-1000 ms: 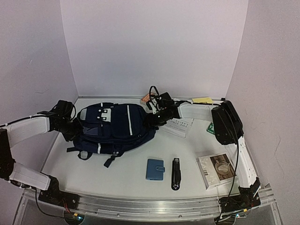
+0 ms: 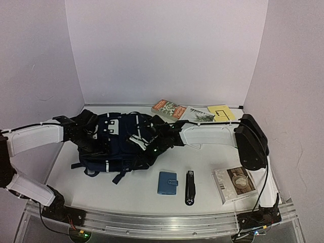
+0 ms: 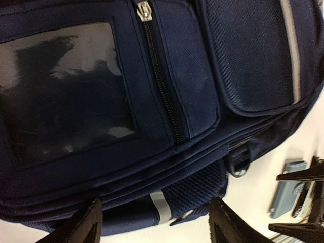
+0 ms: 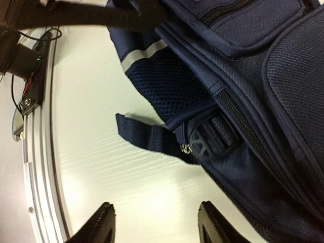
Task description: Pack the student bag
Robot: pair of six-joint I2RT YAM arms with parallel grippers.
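A navy backpack (image 2: 116,136) lies on the left of the table; the left wrist view shows its clear pocket (image 3: 71,91) and zippers. My left gripper hangs over the bag's lower edge, fingers apart with nothing seen between them. My right gripper is over bare table beside the bag's buckle (image 4: 212,136) and strap, its fingers apart. A blue wallet (image 2: 167,182), a black stapler-like item (image 2: 190,187) and a book (image 2: 234,185) lie at the front right.
Books (image 2: 169,109) and a yellow folder (image 2: 220,110) lie at the back right, partly behind my right arm. Free table (image 2: 81,192) shows at the front left.
My left gripper has moved right, further over the bag.
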